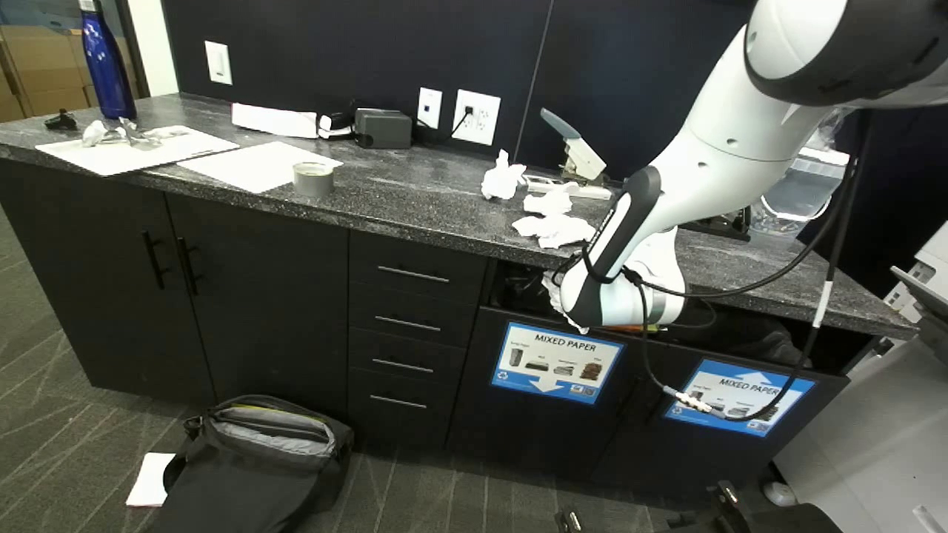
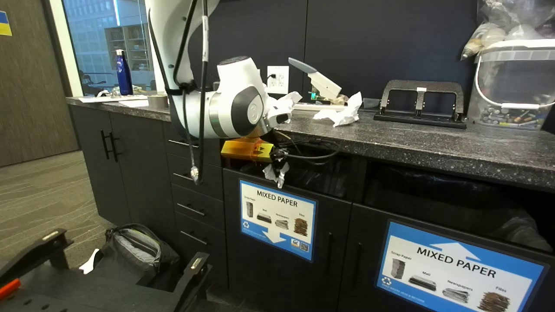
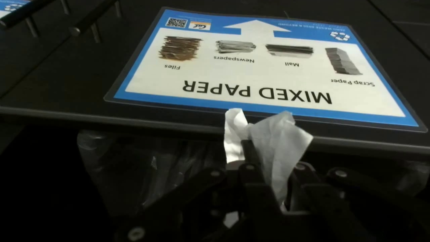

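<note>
A piece of crumpled white paper (image 3: 278, 141) is pinched in my gripper, with its loose ends sticking out beyond the dark fingers. In the wrist view the paper hangs over the dark bin opening (image 3: 121, 161), close to the front panel's top edge. The second exterior view shows the same paper (image 2: 276, 173) below the counter edge, in front of the opening above the left mixed-paper sign (image 2: 278, 218). From the first exterior view the arm covers most of the gripper and the paper. More crumpled papers (image 1: 555, 230) lie on the counter (image 1: 426, 209).
On the counter stand a tape roll (image 1: 312, 178), a stapler (image 1: 582, 160), a hole punch (image 2: 421, 104) and a clear bucket (image 2: 515, 93). The counter edge overhangs the opening. A dark bag (image 1: 266, 462) rests on the floor.
</note>
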